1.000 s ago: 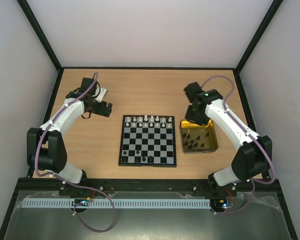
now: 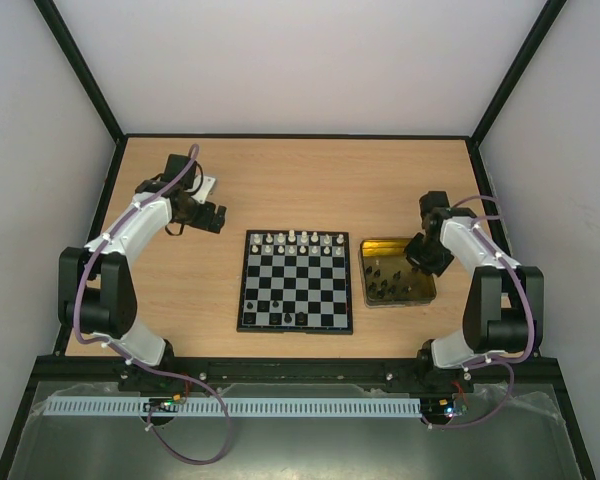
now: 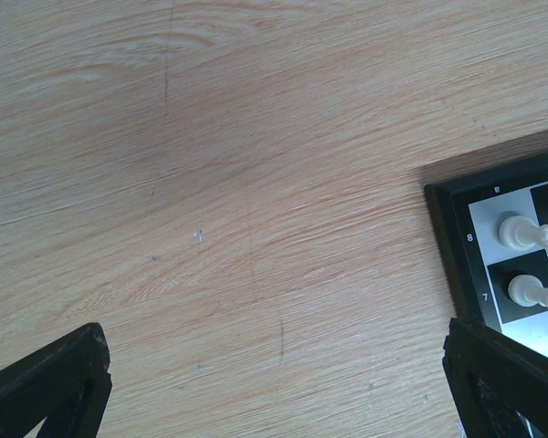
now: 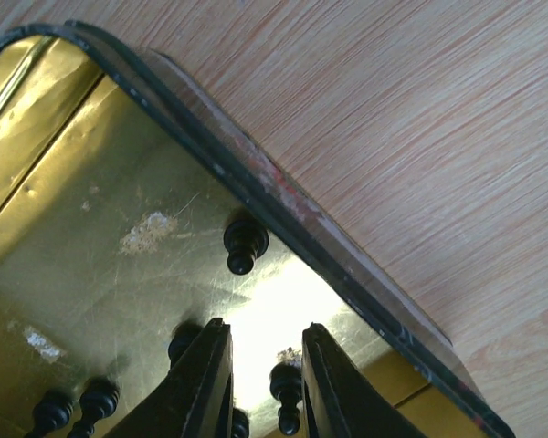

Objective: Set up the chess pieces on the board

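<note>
The chessboard carries white pieces in two rows at the far side and a few black ones on the near side. Several black pieces stand in the gold tray right of it. My right gripper hangs over the tray's right part, fingertips slightly apart, no piece clearly between them; a black pawn stands ahead of them and others lie below and beside. My left gripper is open over bare wood, left of the board's far corner, where white pieces show at the view's right edge.
The wooden table is clear behind the board and tray. Side walls and dark frame rails bound the workspace.
The left arm is nearly still.
</note>
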